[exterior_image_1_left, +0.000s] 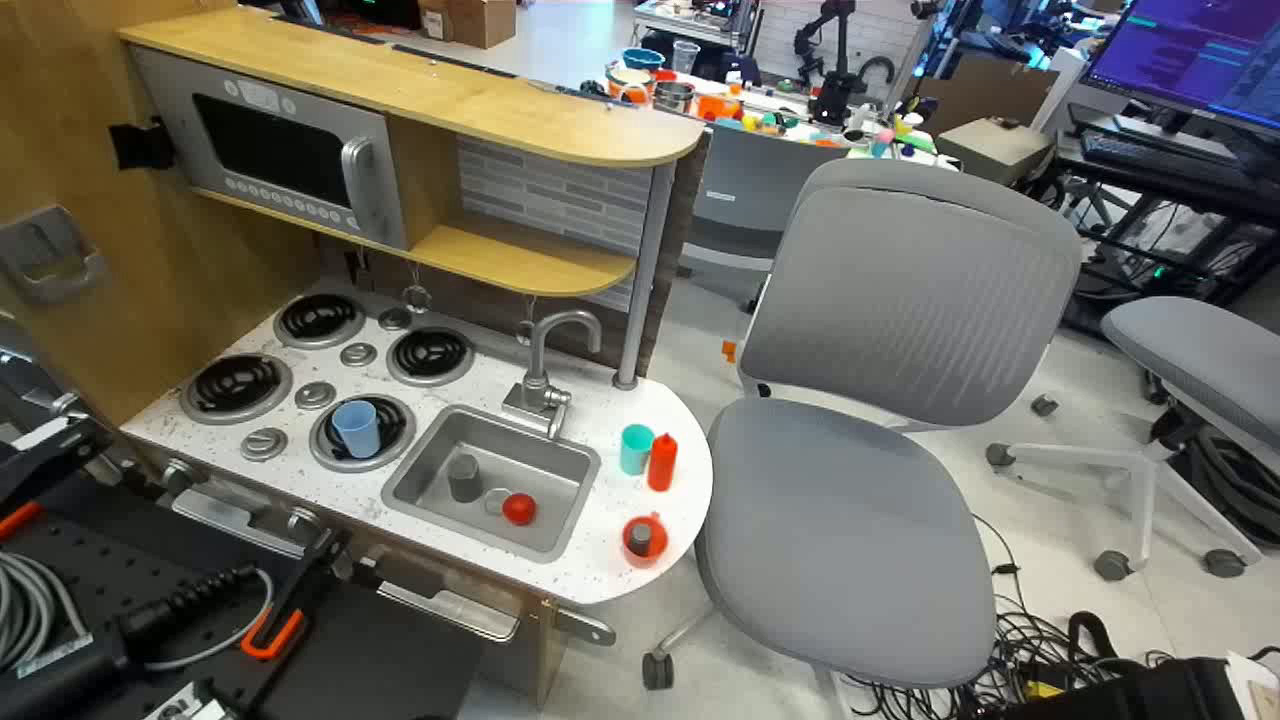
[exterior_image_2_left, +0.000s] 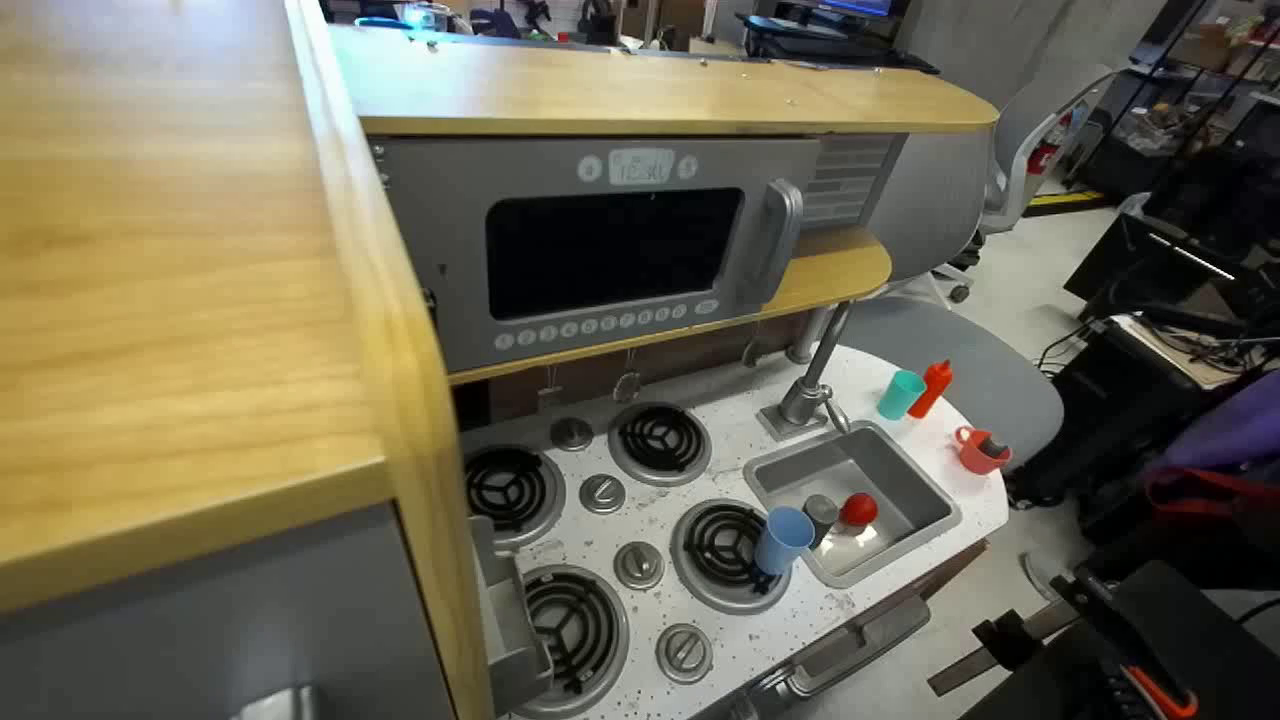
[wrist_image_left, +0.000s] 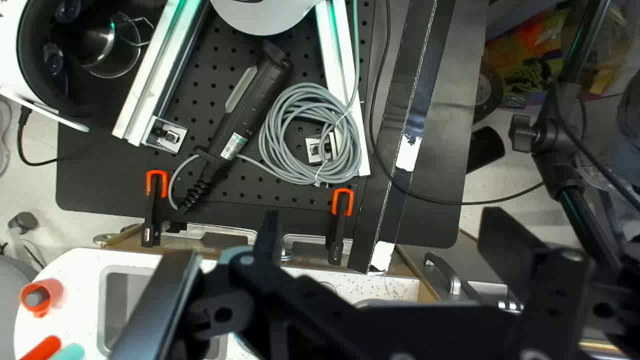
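In the wrist view my gripper is open, its two dark fingers far apart with nothing between them. Neither exterior view shows it. A blue cup (exterior_image_1_left: 356, 428) stands on the front burner nearest the sink (exterior_image_1_left: 581, 494). Inside the sink are a dark grey cylinder (exterior_image_1_left: 464, 478) and a red ball (exterior_image_1_left: 518, 509). On the rounded counter end, a teal cup (exterior_image_1_left: 637, 449) stands beside a red squeeze bottle (exterior_image_1_left: 662, 463). Closer to the front edge, a red mug (exterior_image_1_left: 644, 541) has a grey piece in it.
The faucet (exterior_image_1_left: 539, 372) rises behind the sink, below a wooden shelf and the closed microwave (exterior_image_2_left: 612, 252). A black perforated table (wrist_image_left: 240, 210) holds coiled cable (wrist_image_left: 276, 144) and orange-tipped clamps (wrist_image_left: 342, 210). A grey chair (exterior_image_1_left: 840, 528) is close to the counter's rounded end.
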